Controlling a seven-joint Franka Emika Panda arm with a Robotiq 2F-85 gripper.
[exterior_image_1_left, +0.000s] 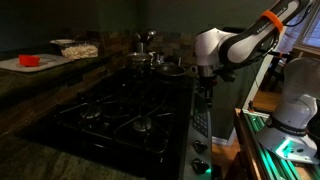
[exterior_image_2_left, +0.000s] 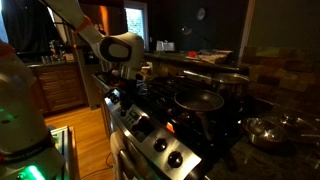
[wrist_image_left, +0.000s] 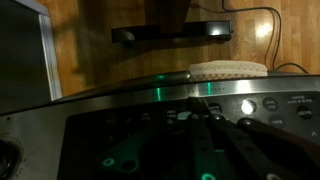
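My gripper points down at the front edge of the stove, close to its control panel. It is shut, and nothing shows between its fingers. In the wrist view the dark fingers blend into the black panel, so their tips are hard to make out. A beige cloth lies along the front edge of the stove, just beyond the fingers in that view. The second exterior view shows the arm's white wrist over the stove's front side.
A frying pan and pots stand on the black stovetop. Metal bowls rest on the counter at right in the second exterior view. A red item sits on the counter at far left. Knobs stick out from the stove front.
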